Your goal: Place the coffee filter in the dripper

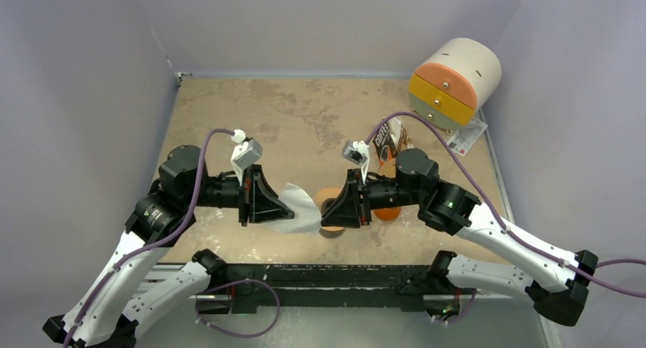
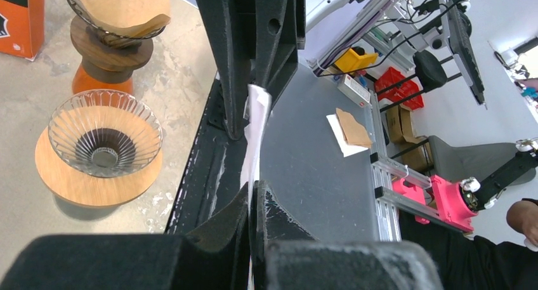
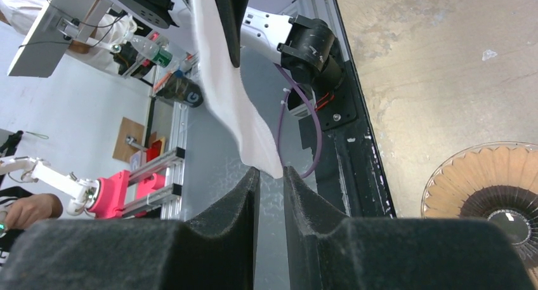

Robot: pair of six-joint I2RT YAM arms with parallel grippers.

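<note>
A white paper filter hangs upright between the two grippers. My left gripper is shut on it, the paper standing edge-on between the fingertips in the left wrist view. My right gripper has its fingertips at the filter's lower edge; whether they grip it is unclear. A clear ribbed dripper on a wooden stand sits below, partly hidden by the right gripper in the top view and at lower right in the right wrist view.
A second dripper holding a brown filter stands on a wood-and-orange base, with an orange package beside it. A drawer box is at back right. The table's back left is clear.
</note>
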